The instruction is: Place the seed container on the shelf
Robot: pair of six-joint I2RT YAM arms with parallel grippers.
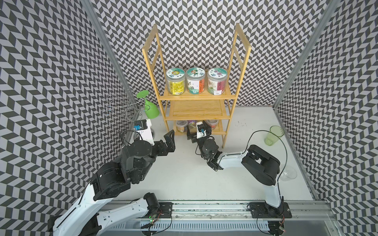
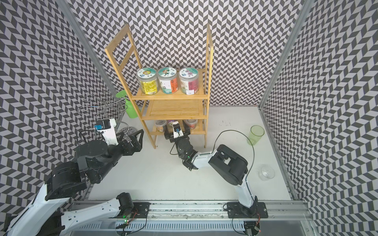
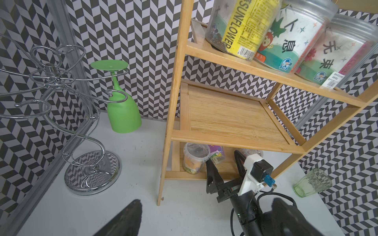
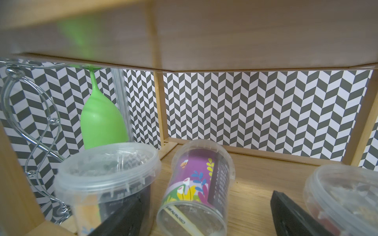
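On the bottom shelf, a purple-label clear container lies on its side between two lidded tubs, the left one and the right one. My right gripper stands open at the front of that shelf, its fingertips around the purple container's near end, not closed on it. My left gripper is open, held left of the shelf's front with nothing in it. Three seed jars stand in a row on the top shelf, and the middle shelf is empty.
A chrome rack with an upside-down green goblet hanging from it stands left of the shelf. A green glass and a clear bowl are at the right. The front floor is mostly clear.
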